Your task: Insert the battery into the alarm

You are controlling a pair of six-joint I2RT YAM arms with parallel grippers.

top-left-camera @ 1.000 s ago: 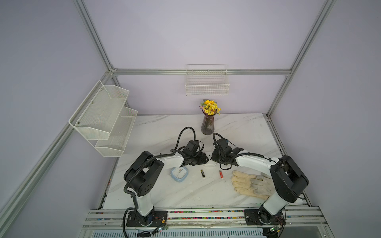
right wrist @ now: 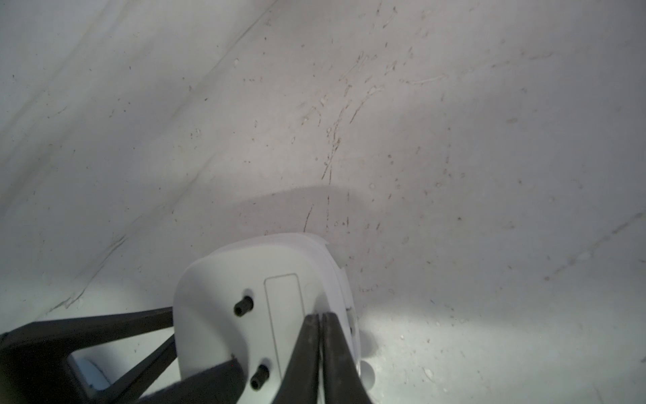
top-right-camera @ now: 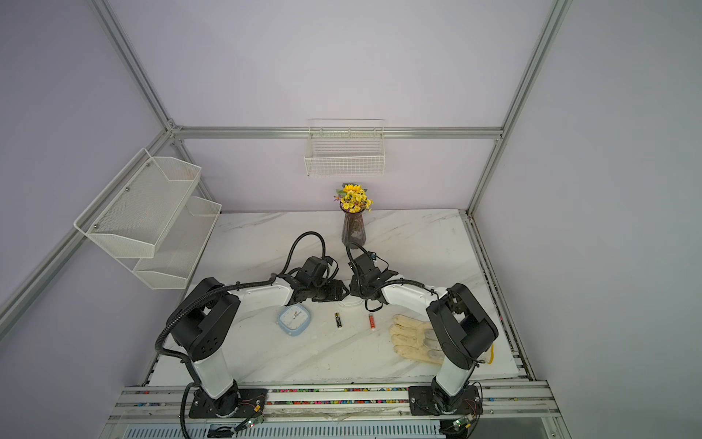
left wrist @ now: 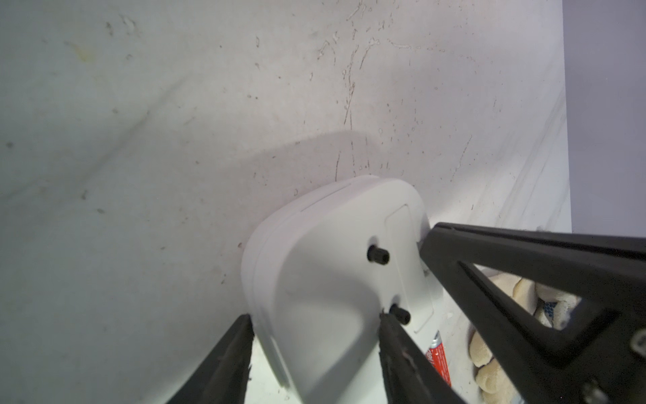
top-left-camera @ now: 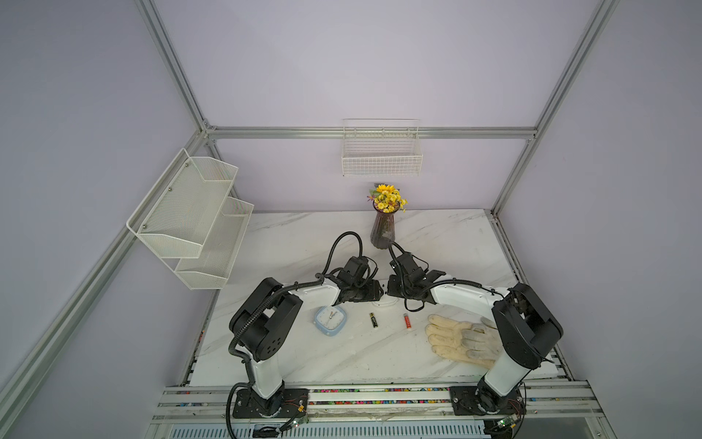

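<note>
The white alarm [left wrist: 323,282] stands in the centre of the table between both grippers, its panel outline and two black posts showing in both wrist views. My left gripper has one finger at each side of the alarm's near end; whether it grips is unclear. My right gripper is shut, fingertips together at the alarm's panel edge. A black battery [top-left-camera: 373,319] and a red battery [top-left-camera: 407,321] lie in front of the grippers.
A blue clock-like object [top-left-camera: 330,319] lies front left, gloves [top-left-camera: 457,336] front right. A flower vase [top-left-camera: 384,226] stands behind. Wire baskets [top-left-camera: 380,150] hang on the walls.
The right arm has moved slightly back and to the left toward the alarm since a second ago. The left arm has barely moved.
</note>
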